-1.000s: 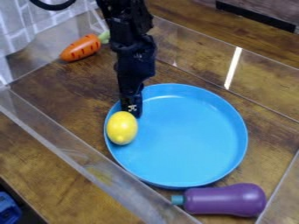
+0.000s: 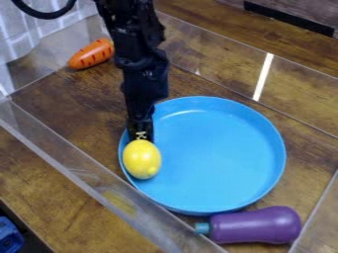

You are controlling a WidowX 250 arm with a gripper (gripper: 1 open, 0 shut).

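A yellow oval toy (image 2: 141,159) rests at the left side of a round blue plate (image 2: 215,156). My black gripper (image 2: 140,132) reaches down from the top and sits low over the plate's upper-left rim, just behind the yellow toy. The gripper is dark and its tips are partly hidden, so its fingers are hard to make out.
An orange carrot (image 2: 90,53) lies at the back left. A purple eggplant (image 2: 254,226) lies at the front right, beside the plate. Clear walls edge the wooden surface, which is bare left of the plate.
The gripper has shifted slightly left and down toward the yellow toy, which has moved slightly within the plate.
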